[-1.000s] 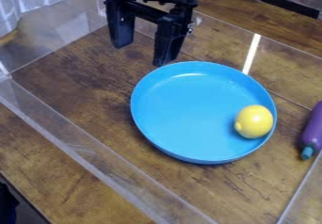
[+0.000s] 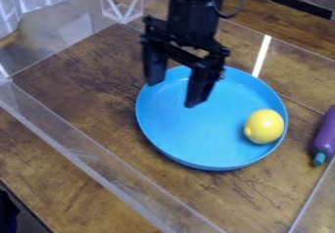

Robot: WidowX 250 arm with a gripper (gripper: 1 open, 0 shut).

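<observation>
My black gripper (image 2: pixel 179 72) hangs over the back part of a round blue plate (image 2: pixel 197 129), its two fingers spread open with nothing visible between them. A yellow lemon (image 2: pixel 263 126) rests on the right side of the plate, to the lower right of the gripper.
A purple elongated object (image 2: pixel 324 136) lies at the right edge, beside the plate. Bare wooden table (image 2: pixel 66 80) fills the left, with a clear strip along the lower left. A thin white line runs behind the plate at the upper right.
My gripper has moved down in the view, from above the plate's back edge to over the plate. The plate, lemon and purple object stay put.
</observation>
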